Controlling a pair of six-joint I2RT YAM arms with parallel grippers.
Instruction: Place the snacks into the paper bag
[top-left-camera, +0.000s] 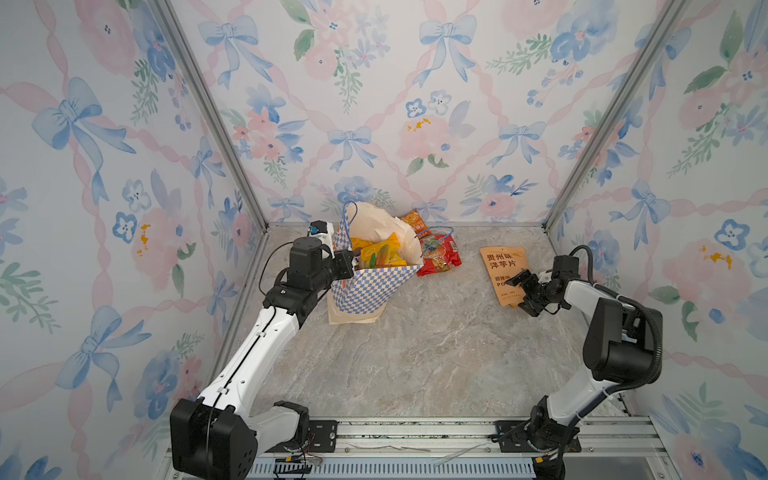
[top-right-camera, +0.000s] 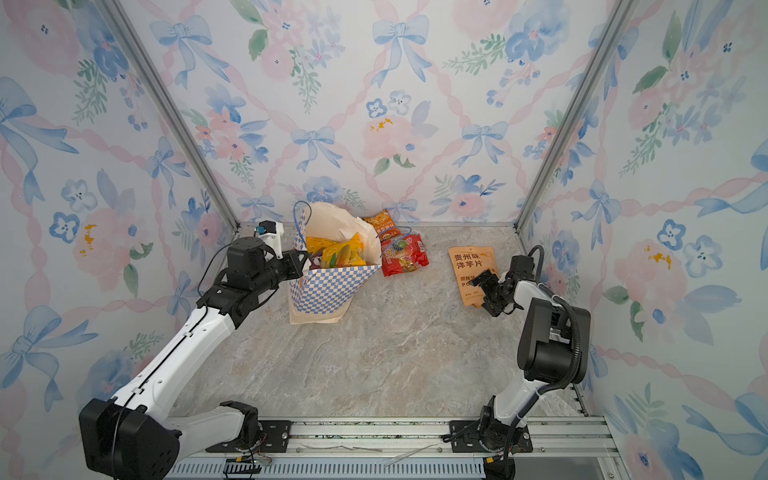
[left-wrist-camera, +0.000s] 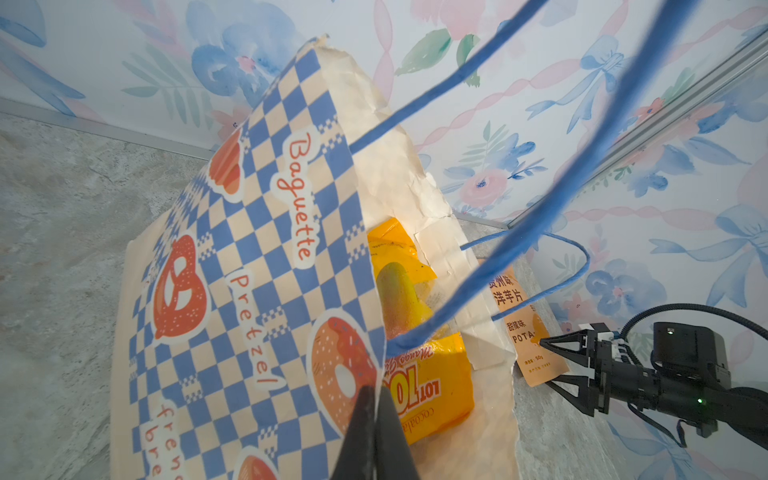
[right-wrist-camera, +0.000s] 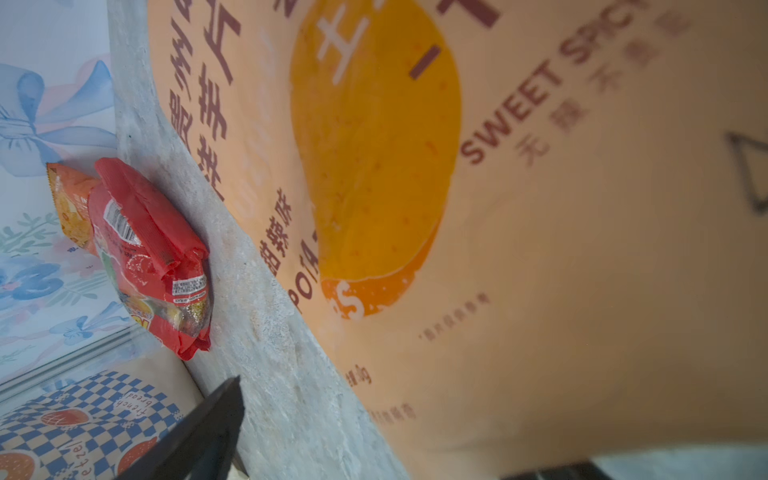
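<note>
The checkered paper bag (top-left-camera: 368, 292) stands open at the left, yellow snack packs (left-wrist-camera: 424, 392) inside. My left gripper (top-left-camera: 349, 264) is shut at its left rim. A brown potato-chip pack (top-left-camera: 500, 268) lies at the right, with my right gripper (top-left-camera: 524, 292) low over it, fingers apart around its lower part; the right wrist view is filled by the pack, and one fingertip is hidden. A red snack pack (top-right-camera: 405, 254) and an orange pack (top-right-camera: 382, 226) lie behind the bag's right side.
Patterned walls (top-left-camera: 448, 96) close in the back and sides. The front and middle of the grey tabletop (top-left-camera: 440, 352) are clear. The bag's blue handles stick up near the left gripper.
</note>
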